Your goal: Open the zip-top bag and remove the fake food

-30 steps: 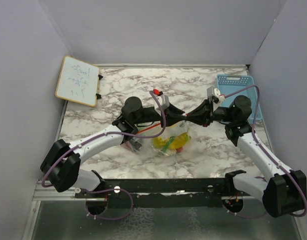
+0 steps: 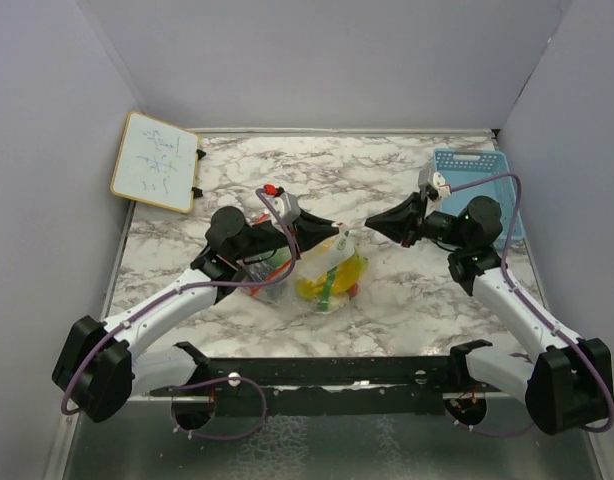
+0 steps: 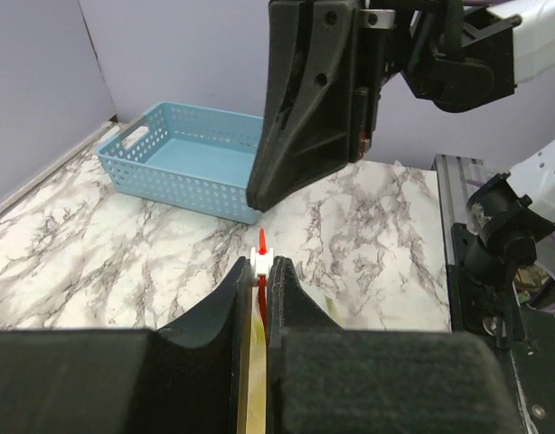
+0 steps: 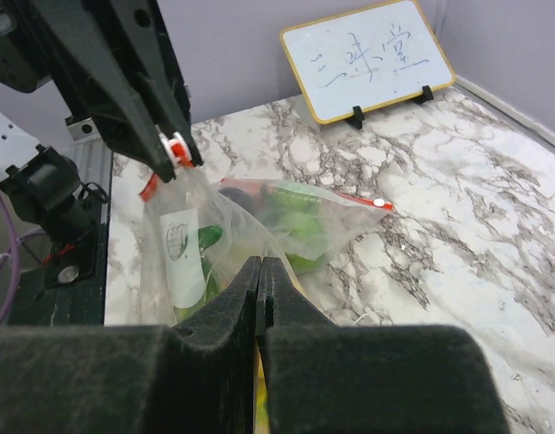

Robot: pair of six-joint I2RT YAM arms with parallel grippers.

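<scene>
The clear zip top bag [image 2: 312, 262] lies at the middle of the table, with yellow and green fake food [image 2: 339, 279] showing through it. My left gripper [image 2: 334, 225] is shut on the red zip edge of the bag; in the left wrist view a white zip piece [image 3: 262, 263] sits at its fingertips. Just to the right, my right gripper [image 2: 371, 225] is shut and apart from the left one, with nothing showing between its fingers. Another red-and-white zip end [image 4: 379, 202] sticks out on the far side. Whether the zip is parted cannot be made out.
A blue perforated basket [image 2: 471, 160] stands at the back right. On the left rests a whiteboard [image 2: 155, 160] on small black feet. Bare marble-patterned tabletop [image 2: 307, 170] lies behind the bag and at front right.
My left gripper has moved left, drawing the bag with it. A gap now separates it from the right gripper, where their tips met before. The right arm has barely moved.
</scene>
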